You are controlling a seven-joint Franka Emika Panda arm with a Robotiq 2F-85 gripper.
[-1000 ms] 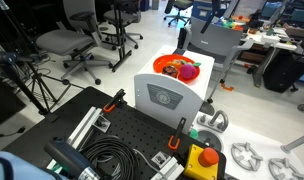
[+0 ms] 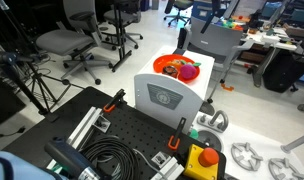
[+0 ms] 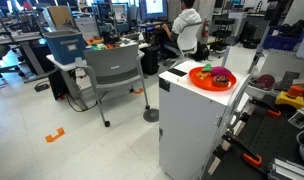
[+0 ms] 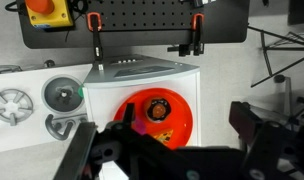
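A red plate (image 4: pixel 180 112) rests on top of a pale cabinet (image 2: pixel 164 97). On it lie a dark round item (image 4: pixel 159 108) with a reddish-brown centre and a magenta item (image 2: pixel 189 72). In exterior view 2 the magenta item (image 3: pixel 222 74) sits at the plate's right, beside smaller green and brown pieces too small to identify. My gripper is open above the plate, its dark fingers (image 4: pixel 254 125) wide apart with nothing held between them. Part of the magenta item is hard to make out in the wrist view.
Beside the cabinet are a small sink (image 4: pixel 62 95) and a white stove top with burners (image 4: pixel 10 105). A yellow box with a red button (image 2: pixel 203 158) stands near the black perforated board (image 4: pixel 142 20). A grey chair (image 3: pixel 114 68) stands behind the cabinet.
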